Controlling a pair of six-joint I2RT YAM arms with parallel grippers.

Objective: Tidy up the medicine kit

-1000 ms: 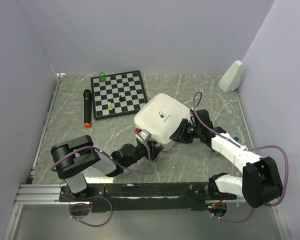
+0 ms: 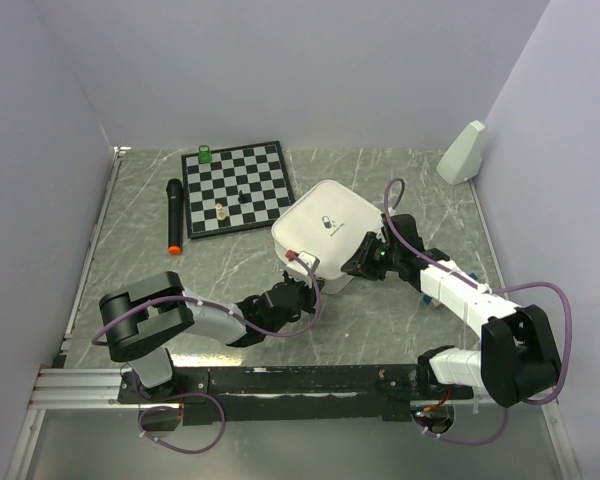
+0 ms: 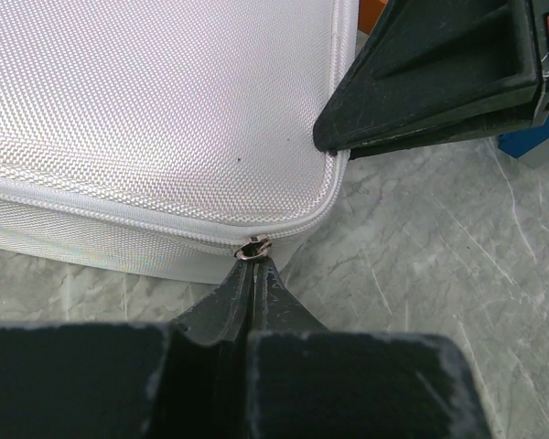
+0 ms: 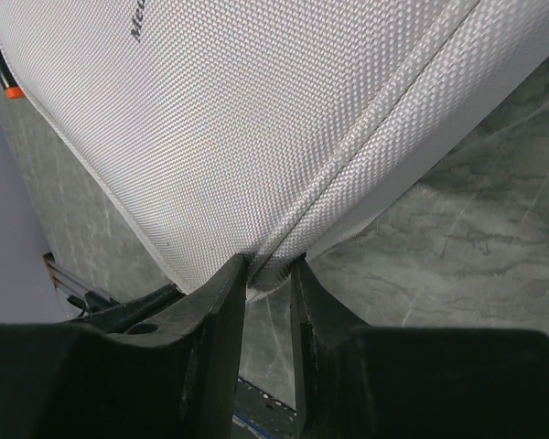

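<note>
The white medicine case lies in the middle of the table, its fabric lid and zipped edge filling much of both wrist views. My left gripper is at its near edge; in the left wrist view its fingers close together at the zipper, on what looks like the small metal pull. My right gripper is at the case's right corner, its fingertips against the piped rim; whether they grip the fabric is unclear.
A chessboard with a few items stands at the back left, a black microphone beside it. A white object stands at the back right. Bare table lies at the front left.
My left gripper has moved a little to the right along the case's near edge. The case has shifted slightly toward the back right, and the right gripper slightly with it.
</note>
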